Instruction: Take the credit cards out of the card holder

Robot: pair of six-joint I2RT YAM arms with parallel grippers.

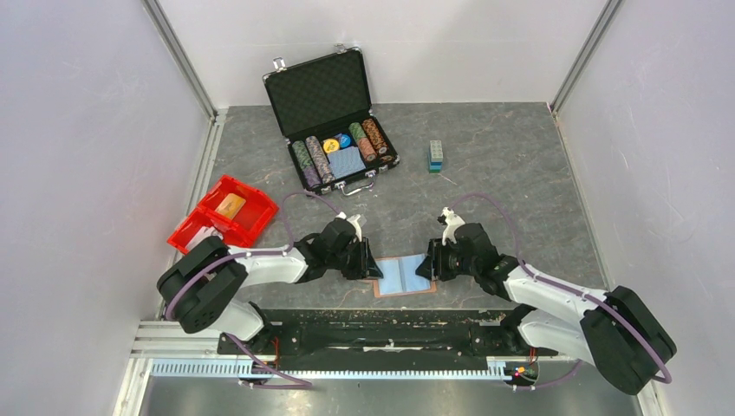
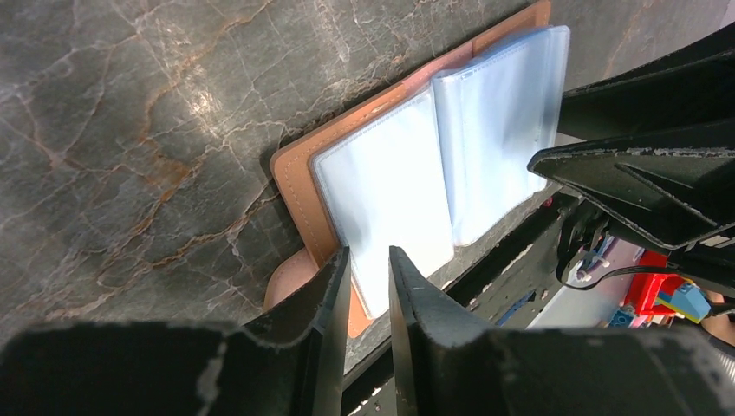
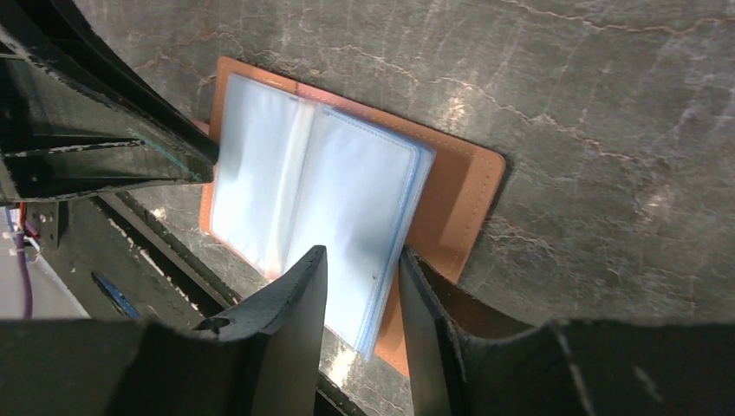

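Note:
An open tan card holder (image 1: pixel 404 289) lies flat at the table's front between both grippers, its clear pale-blue sleeves (image 2: pixel 390 191) showing. My left gripper is at the holder's left end, fingertips part open at the edge of the white sleeve. My right gripper is at the other end, part open, its fingertips at the blue-edged sleeve (image 3: pixel 347 217). I see nothing held in either; whether the sleeve edge lies between the right fingertips is unclear.
An open poker case (image 1: pixel 316 95) stands at the back, a red bin (image 1: pixel 251 217) at the left, a small stack of boxes (image 1: pixel 435 156) at the back right. Grey table is clear behind the holder.

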